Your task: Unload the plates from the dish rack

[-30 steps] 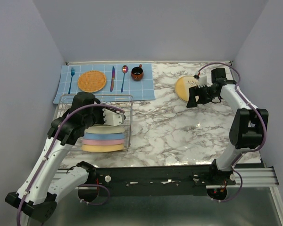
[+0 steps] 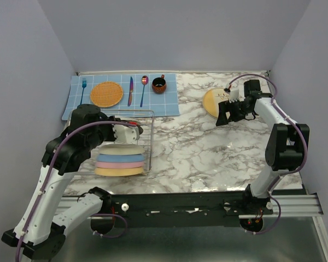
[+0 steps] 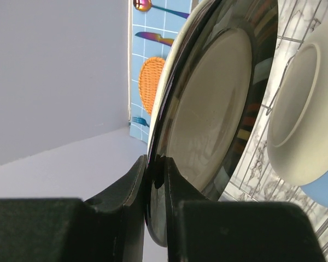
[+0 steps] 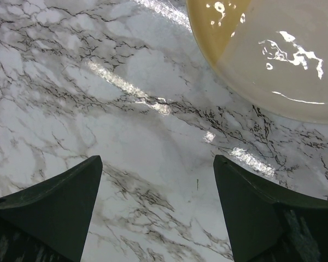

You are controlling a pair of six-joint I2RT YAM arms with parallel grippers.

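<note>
In the left wrist view my left gripper is shut on the edge of a dark, glossy plate (image 3: 213, 98), which stands steeply tilted. A cream rim shows along its far side; whether that is a separate plate I cannot tell. In the top view the left arm covers much of this grip. A cream plate (image 2: 123, 150), a blue plate (image 2: 120, 159), a pink plate (image 2: 120, 165) and a yellow plate (image 2: 119, 172) stand on edge in the wire dish rack (image 2: 152, 139). My right gripper is open and empty, beside a flat yellow-and-cream plate (image 4: 208, 33).
Behind the rack a blue checked mat (image 2: 169, 103) holds a woven round trivet (image 2: 106, 94), a brown mug (image 2: 159, 84), a fork, a knife and a spoon (image 2: 144, 87). Bare marble counter (image 2: 186, 153) lies between the rack and the right arm.
My left arm has shifted slightly toward the back and left, over the rack. The coloured plates in the rack and my right arm look unmoved.
</note>
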